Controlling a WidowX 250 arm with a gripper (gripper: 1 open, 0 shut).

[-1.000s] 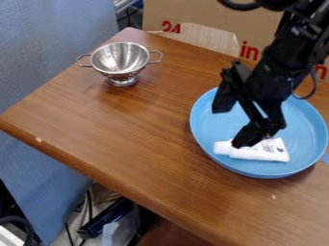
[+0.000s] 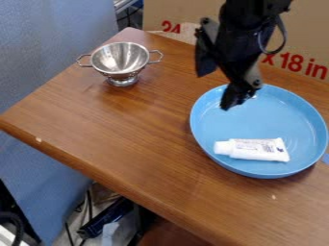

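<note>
My black gripper [image 2: 232, 94] hangs over the back part of a blue plate [image 2: 276, 125], with the arm reaching down from the top of the view. Whether its fingers are open or shut is hard to tell. A white tube [image 2: 255, 149] lies on the front part of the plate, apart from the gripper. A metal colander [image 2: 119, 60] with two handles stands at the back left of the wooden table [image 2: 110, 135].
A cardboard box [image 2: 174, 17] stands behind the table. The middle and front left of the tabletop are clear. The table's left edge borders a blue-grey surface [image 2: 38, 77], with some clutter below.
The gripper has risen and moved back, away from the tube, which now lies uncovered on the plate. The colander and plate have not moved.
</note>
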